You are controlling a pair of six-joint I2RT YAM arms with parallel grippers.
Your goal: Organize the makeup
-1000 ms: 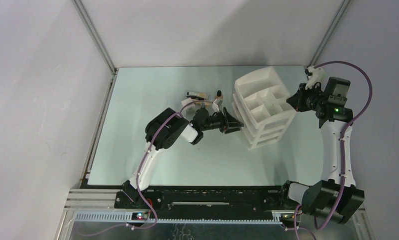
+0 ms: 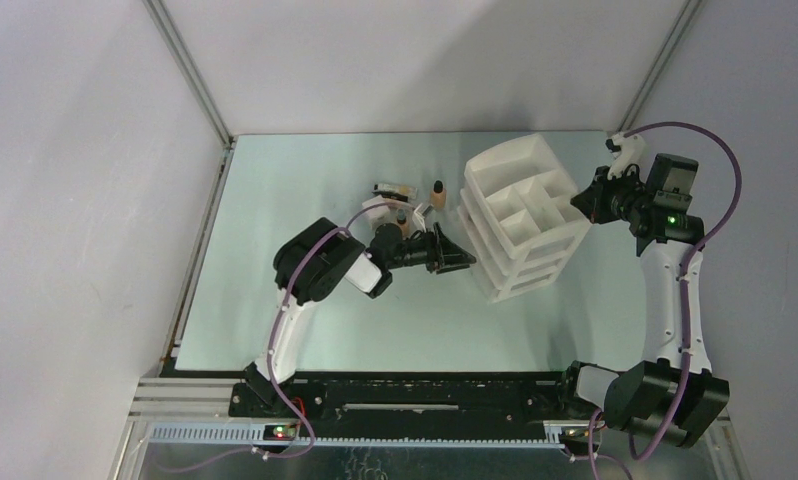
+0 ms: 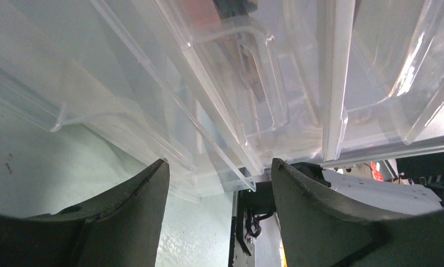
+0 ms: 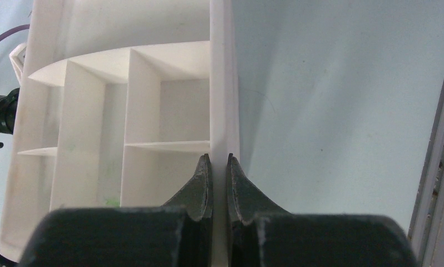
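Note:
A white, translucent tiered organizer [image 2: 520, 230] with open compartments on top stands right of centre on the table. My right gripper is shut on its tall right wall. My left gripper [image 2: 460, 258] is low at the organizer's left side; in the left wrist view its fingers [image 3: 125, 211] face the clear tier edges, and whether anything is between them does not show clearly. Small makeup items lie behind the left arm, among them a bottle [image 2: 438, 195], a tube [image 2: 395, 189] and a pale box [image 2: 373, 215].
The pale table [image 2: 275, 190] is clear at the left and front. Walls and metal rails [image 4: 437, 183] border the workspace, close to my right arm.
My left gripper and arm have moved slightly left, away from the organizer. The organizer has shifted very slightly left; the right arm is almost still.

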